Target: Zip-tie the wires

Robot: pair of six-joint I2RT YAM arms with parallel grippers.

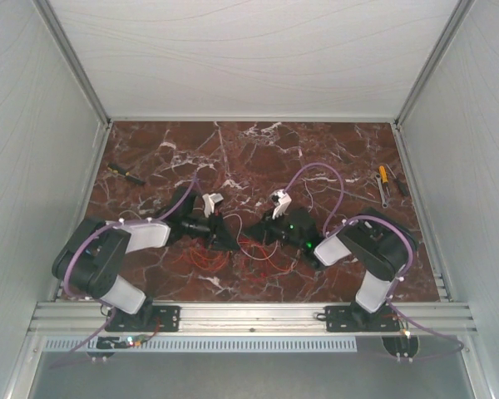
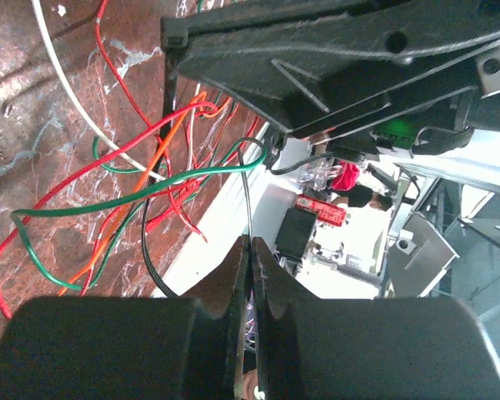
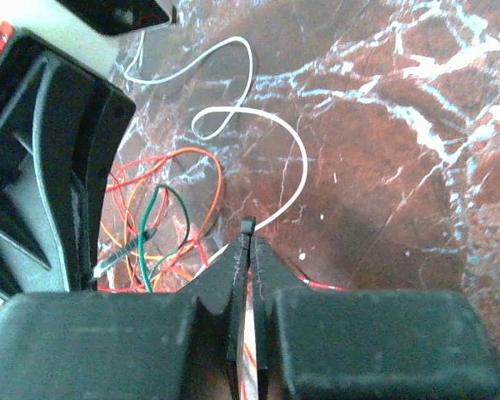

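Observation:
In the left wrist view, a tangle of red, orange, white and green wires [image 2: 125, 202] lies over the table. My left gripper is shut; a thin grey strand [image 2: 247, 200] runs up from its tips, though whether it is pinched I cannot tell. A dark ribbed strip [image 2: 147, 246], apparently a zip tie, curves beside the wires. My right gripper is shut too, with a small dark nub at its tips. Wires [image 3: 173, 208] lie beyond it in the right wrist view. From above, both grippers face each other over the bundle.
A dark-handled tool [image 1: 126, 174] lies at the back left. At the right sit a yellow-handled screwdriver [image 1: 383, 174] and a wrench [image 1: 381, 191]. Purple tubes loop over both arms. The back middle of the marble table [image 1: 249, 150] is clear.

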